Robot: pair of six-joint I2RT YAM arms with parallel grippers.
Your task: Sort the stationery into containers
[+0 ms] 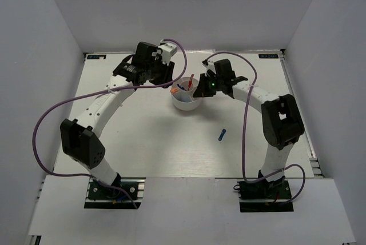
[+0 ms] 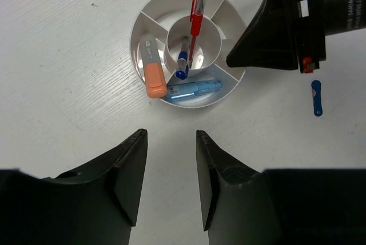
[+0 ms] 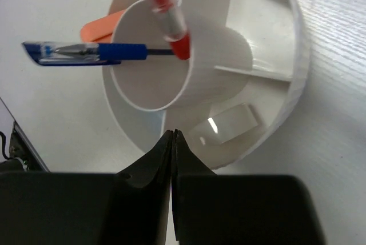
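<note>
A white divided round container [image 1: 186, 104] holds a red pen [image 2: 196, 16] and a blue pen [image 3: 126, 52] in its middle cup, with an orange-ended item [image 2: 153, 73] and a light blue item [image 2: 191, 89] in outer compartments. My left gripper stands open above and beside the container, nothing between its fingers. My right gripper is shut, nothing showing between its fingers, over the container's edge. A small dark-blue item [image 2: 317, 97] lies on the table outside the container, front right in the top view.
The white table [image 1: 148, 148] is mostly clear in front of and around the container. Both arms reach in from the sides, the right gripper close at the container's right.
</note>
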